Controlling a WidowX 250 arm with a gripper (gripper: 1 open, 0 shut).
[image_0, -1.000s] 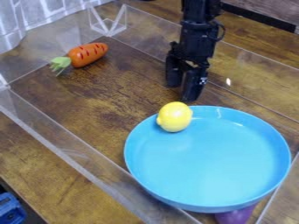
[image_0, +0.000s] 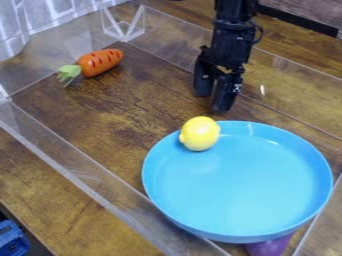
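My black gripper (image_0: 217, 88) hangs low over the wooden surface at upper middle, behind the blue plate. Whether its fingers are open or shut is unclear in the dark shapes. A yellow round object (image_0: 201, 133) rests on the far left part of the blue plate (image_0: 237, 185). An orange toy carrot (image_0: 100, 62) with a pale green top lies at the upper left.
A purple object (image_0: 267, 246) shows partly from under the plate's near edge. Clear plastic walls (image_0: 60, 165) border the workspace. A blue item (image_0: 11, 240) sits at the lower left corner. The wood between carrot and plate is bare.
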